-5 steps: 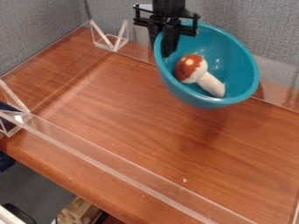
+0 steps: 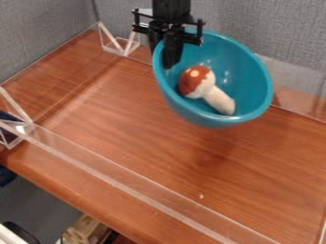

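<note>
My black gripper [image 2: 173,50] is shut on the left rim of a teal plastic bowl [image 2: 246,76] at the upper middle, holding it tilted so its inside faces the camera. Inside the bowl lies a toy mushroom [image 2: 204,86] with a red, white-spotted cap and a pale stem. The fingertips are partly hard to make out against the bowl's rim.
The wooden table [image 2: 152,162] is clear across the middle and front. Clear triangular brackets stand at the left and back left edges. Clear panels run along the near and back edges, with grey padded walls behind.
My gripper and the bowl have moved to the left and a little downward, with the mushroom still inside the bowl.
</note>
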